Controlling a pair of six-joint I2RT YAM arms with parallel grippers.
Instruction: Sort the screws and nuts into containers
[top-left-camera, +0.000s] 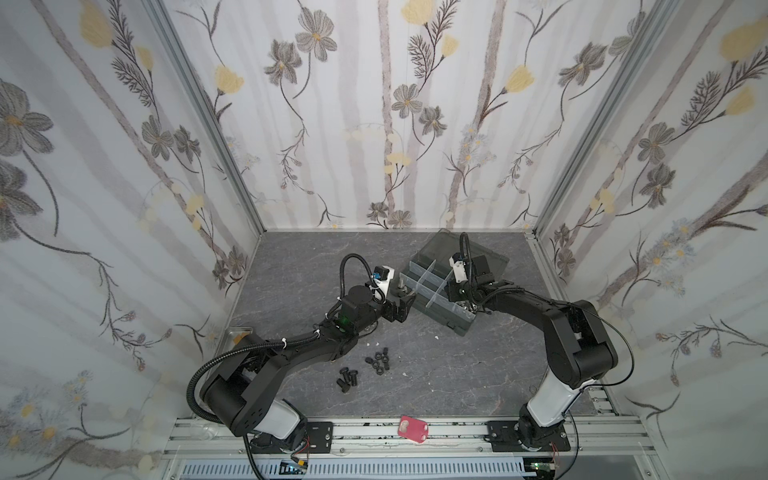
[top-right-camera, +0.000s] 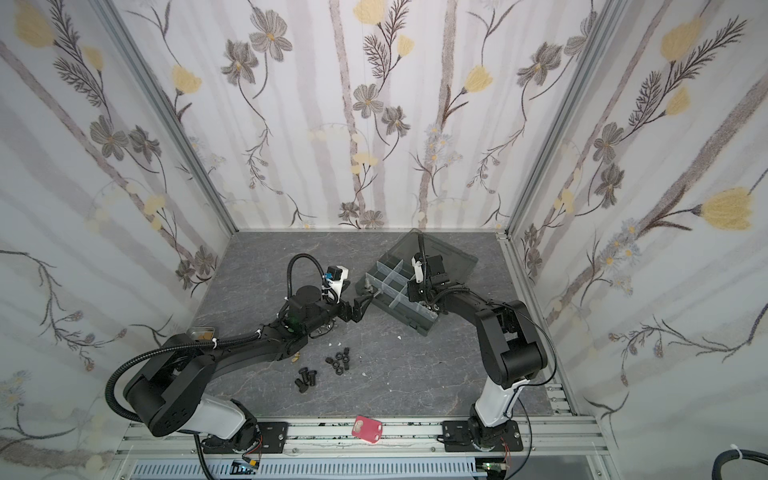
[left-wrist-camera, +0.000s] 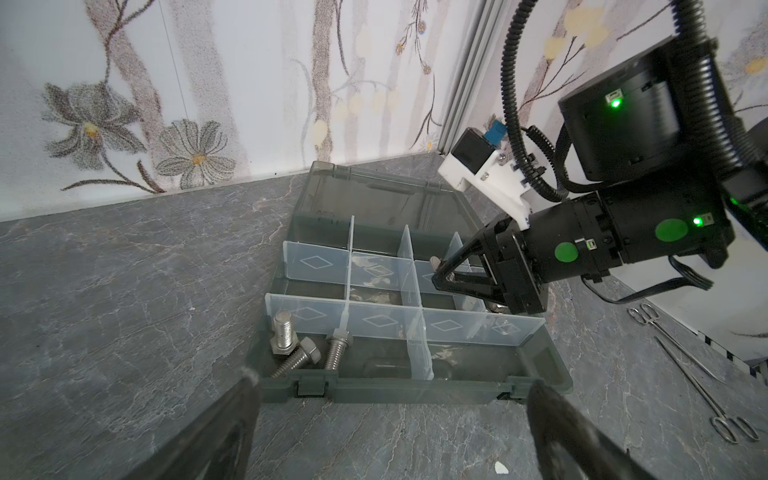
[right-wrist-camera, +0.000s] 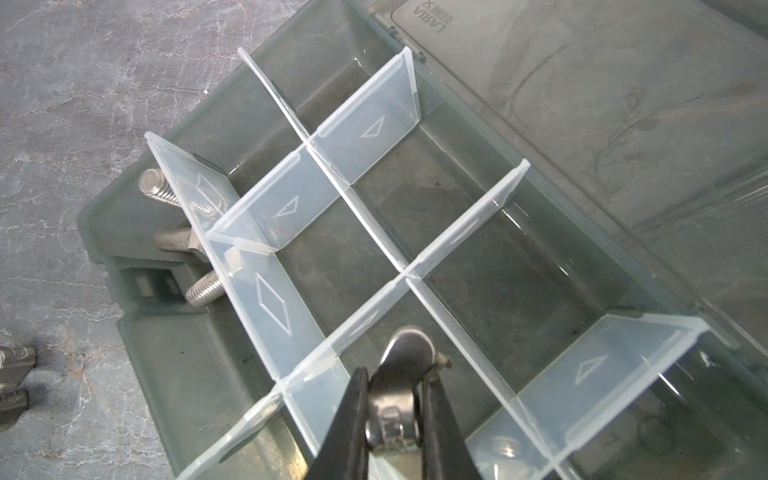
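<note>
The grey divided box (left-wrist-camera: 392, 392) stands with its lid (left-wrist-camera: 384, 196) folded back. In its front-left compartment are silver bolts (left-wrist-camera: 336, 349). My right gripper is over an inner compartment, shut on a small shiny metal piece (right-wrist-camera: 396, 404); whether it is a nut cannot be told. My left gripper is open in front of the box, with nothing between its fingers. Black screws (top-left-camera: 346, 378) lie in a group on the table, beside a second group of small black pieces (top-left-camera: 379, 361).
Two pairs of scissor-like metal tools (left-wrist-camera: 704, 392) lie to the right of the box. A red piece (top-left-camera: 413, 429) rests on the front rail. Open table (top-left-camera: 448, 376) lies in front of the box. The right arm reaches over the box's right side.
</note>
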